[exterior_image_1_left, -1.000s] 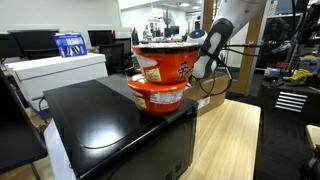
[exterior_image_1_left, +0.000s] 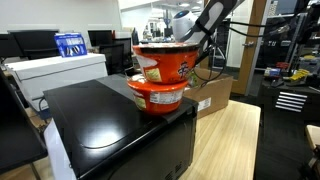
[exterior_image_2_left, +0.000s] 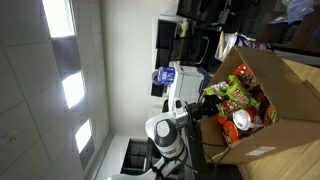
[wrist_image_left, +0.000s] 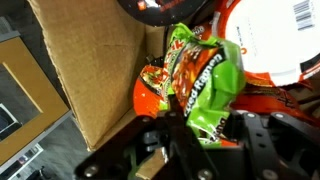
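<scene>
A shiny green, orange and white packet (wrist_image_left: 205, 85) fills the middle of the wrist view. My gripper is shut on its near end, and the packet stretches away over the contents of an open cardboard box (wrist_image_left: 100, 60). In exterior view 2 the gripper (exterior_image_2_left: 203, 107) is at the box's (exterior_image_2_left: 275, 100) open side, beside bright green packets (exterior_image_2_left: 238, 92); which of them it holds is hard to tell there. Exterior view 1 shows the white arm above the box (exterior_image_1_left: 212, 97), with the fingers hidden behind stacked red bowls.
Round red-and-white tubs (wrist_image_left: 270, 40) and a dark-lidded container (wrist_image_left: 158, 8) lie in the box under the packet. Red bowls (exterior_image_1_left: 160, 75) stand on a black cabinet (exterior_image_1_left: 100, 115) in front. Bare wooden tabletop (exterior_image_1_left: 235, 140) lies right of it.
The white arm has risen steadily over the last second in exterior view 1, shifting slightly left. The box and the bowls look unmoved.
</scene>
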